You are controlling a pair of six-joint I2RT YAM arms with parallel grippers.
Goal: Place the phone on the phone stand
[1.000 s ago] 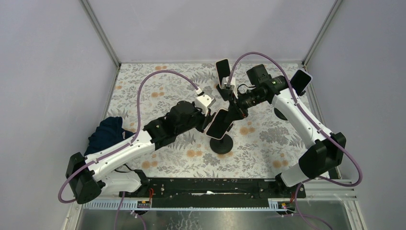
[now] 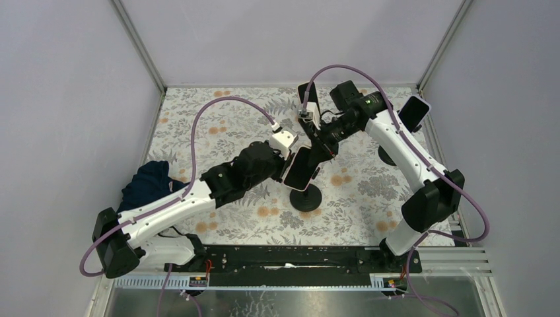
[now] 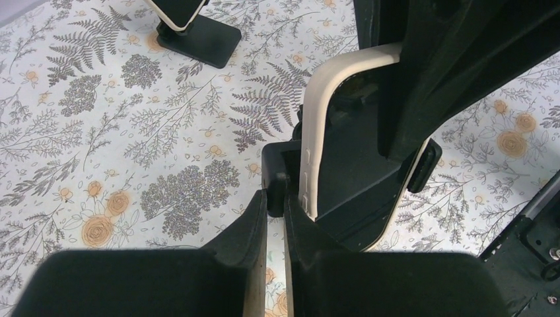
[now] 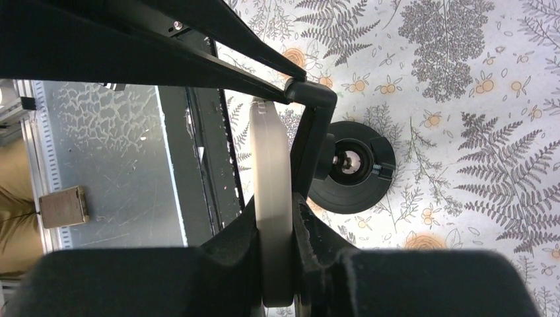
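A phone with a pale rim (image 2: 298,170) is tilted over a black stand with a round base (image 2: 305,198) at the front centre. My right gripper is shut on the phone, reaching over its upper part in the left wrist view. My left gripper is at the phone's left side, its fingertips close together by the rim and a black piece of the stand; whether anything is between them is unclear. In the right wrist view the phone's edge (image 4: 271,152) runs beside the stand.
Another phone on a stand (image 2: 306,92) stands at the back centre, and one (image 2: 413,113) at the right. A dark cloth (image 2: 145,185) lies at the left. The table is clear between the cloth and the back edge.
My right arm has moved slightly up and left in the top view, and the phone has shifted slightly with it. My left arm has barely moved.
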